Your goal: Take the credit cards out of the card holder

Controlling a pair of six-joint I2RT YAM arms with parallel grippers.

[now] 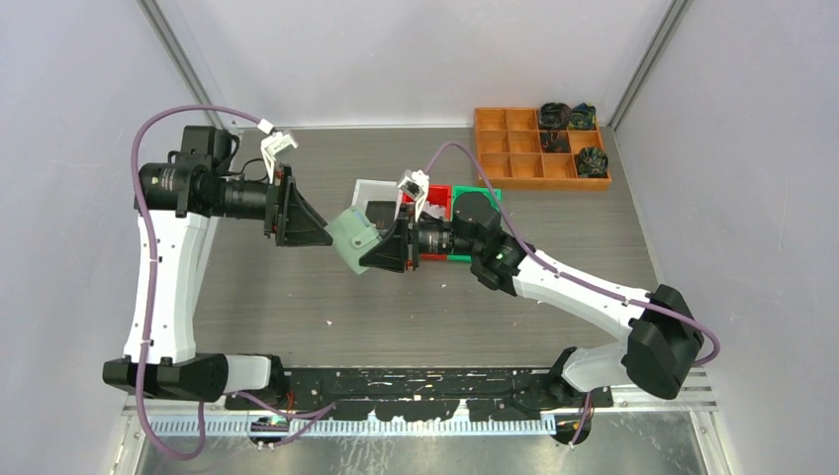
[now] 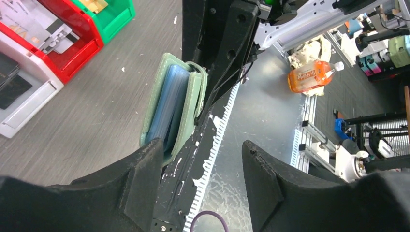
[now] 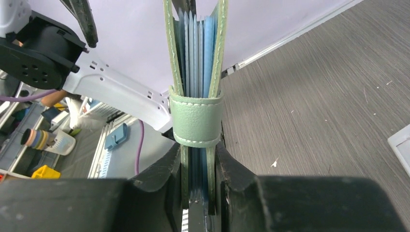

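The light green card holder [image 1: 353, 237] is clamped at one end by my right gripper [image 1: 380, 259], which is shut on it above the floor. A snapped strap [image 3: 197, 120] wraps its side in the right wrist view. Bluish cards or clear sleeves stand edge-on between its covers; the left wrist view shows their blue edges [image 2: 170, 99] inside the holder's mouth. Near that mouth, my left gripper has its fingers apart, with no card visible between them. Its left finger [image 2: 138, 181] overlaps the holder's lower corner in view; whether they touch is unclear.
Behind the holder stand a white bin [image 1: 374, 186], a red bin [image 1: 441, 190] and a green bin [image 1: 490, 191], partly hidden by the right arm. An orange compartment tray [image 1: 507, 148] holds dark bundles at the back right. The front floor is mostly clear.
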